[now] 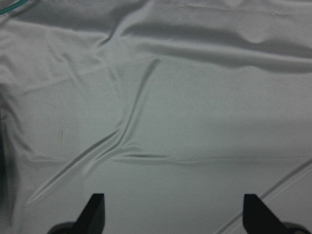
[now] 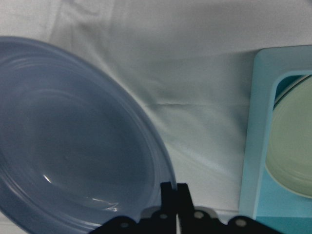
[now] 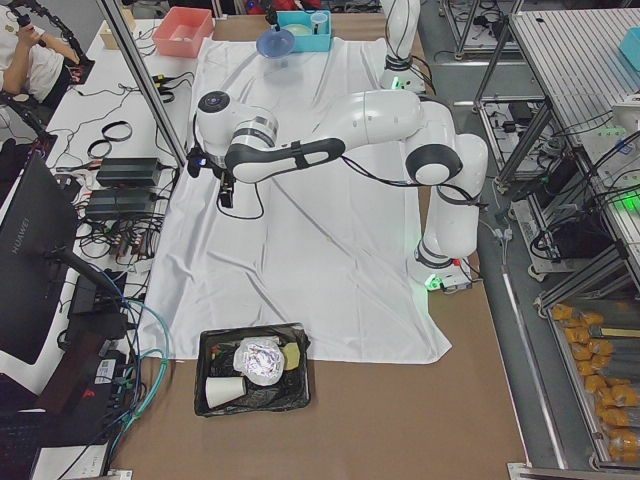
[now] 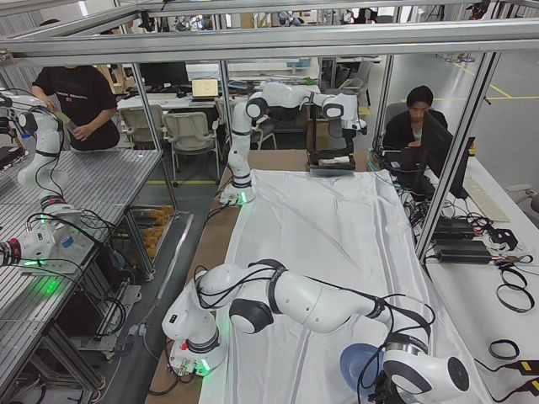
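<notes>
A blue plate or shallow bowl (image 2: 78, 131) is held up over the far end of the cloth in the camera left view, beside a light blue bin (image 2: 261, 97) holding a pale green dish (image 2: 290, 136). My right gripper is at the bowl's rim, its fingers close together on it. My left gripper hangs open over the white cloth (image 1: 195, 112), with nothing between its fingers in the left wrist view.
A black-lined bin (image 3: 252, 400) with a foil bowl and white cup stands at the near end. A red bin (image 3: 183, 32) is on the side table. The middle of the cloth is clear.
</notes>
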